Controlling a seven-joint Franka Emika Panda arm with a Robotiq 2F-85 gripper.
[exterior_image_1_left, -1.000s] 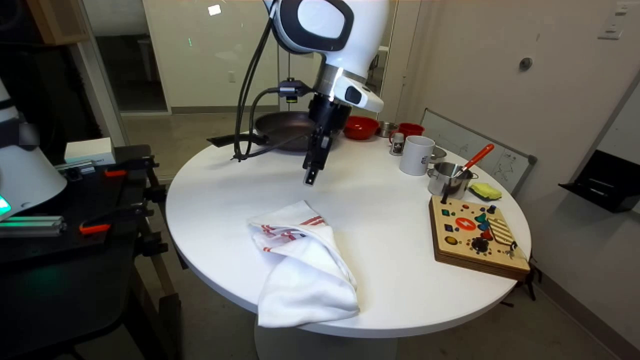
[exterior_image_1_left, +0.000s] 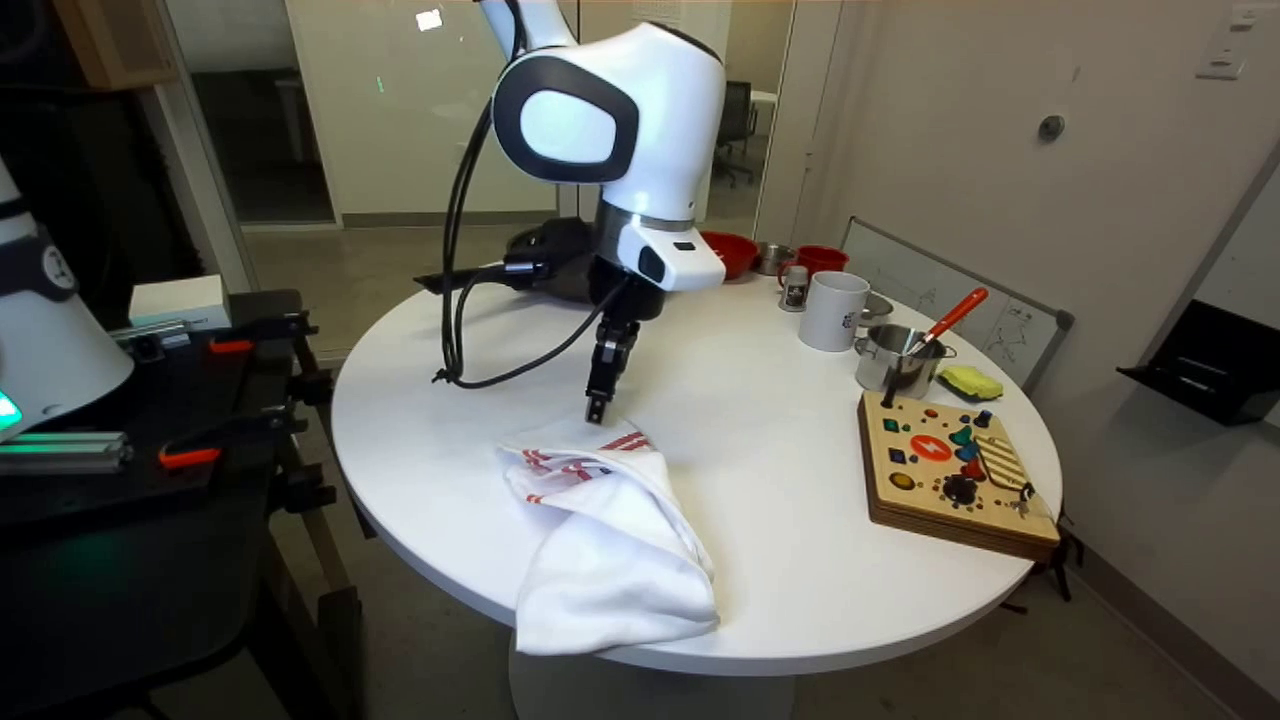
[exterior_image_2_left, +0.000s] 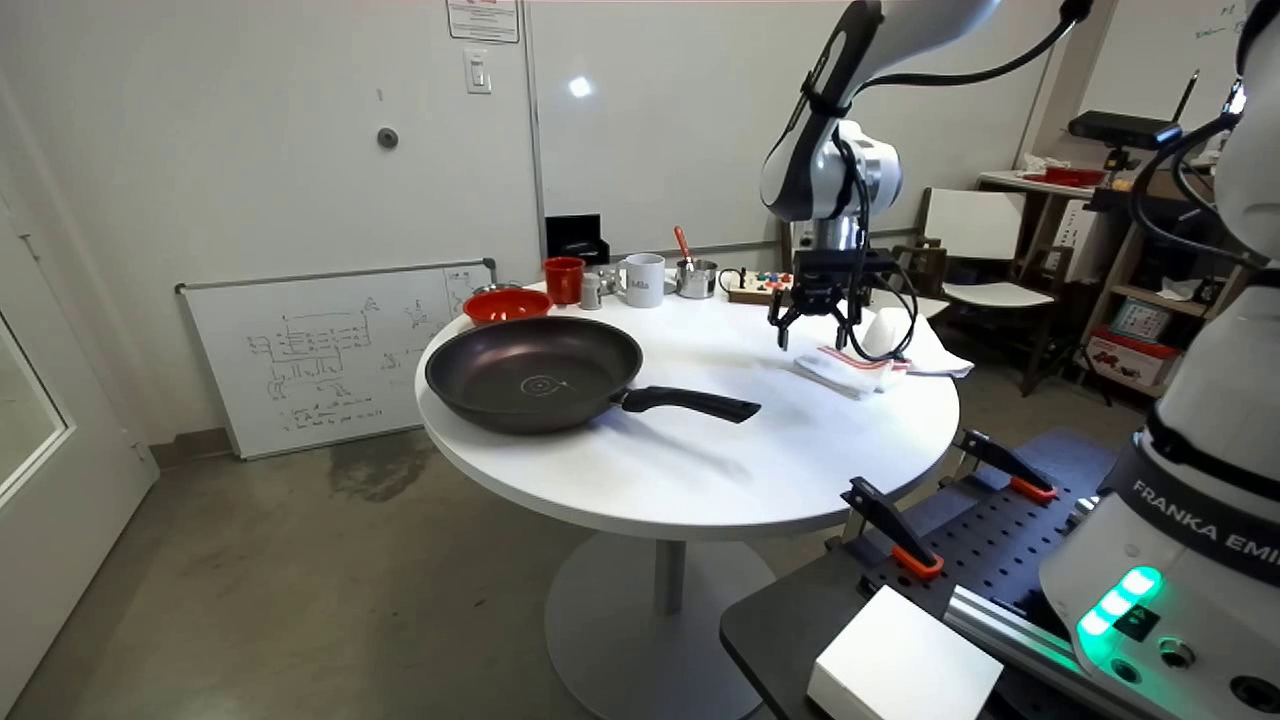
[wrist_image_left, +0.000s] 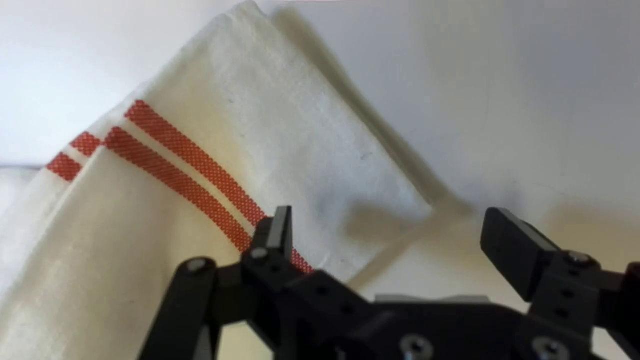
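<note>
A white towel with red stripes (exterior_image_1_left: 624, 558) lies rumpled on the round white table, its near end reaching over the front edge. Just above the towel's striped far end is my gripper (exterior_image_1_left: 596, 408), pointing down. In the wrist view the gripper is open, its fingers wide apart. One corner of the towel (wrist_image_left: 384, 174) reaches into the space ahead of the fingers; the left finger covers part of the red stripes, while the right one is over bare table. From the other side, exterior view 2 shows the fingers apart, one above the towel (exterior_image_2_left: 854, 370) and the other over bare table beside it.
A large dark frying pan (exterior_image_2_left: 534, 372) sits with its handle toward the table's middle. Along the far side stand a red bowl (exterior_image_2_left: 506, 304), a white mug (exterior_image_1_left: 833, 311) and a metal pot (exterior_image_1_left: 900, 360). A wooden button board (exterior_image_1_left: 954, 474) lies at the right. The table's centre is clear.
The arm has come down and slightly left, bringing my gripper from above bare table to the towel's far end. The towel looks unmoved.
</note>
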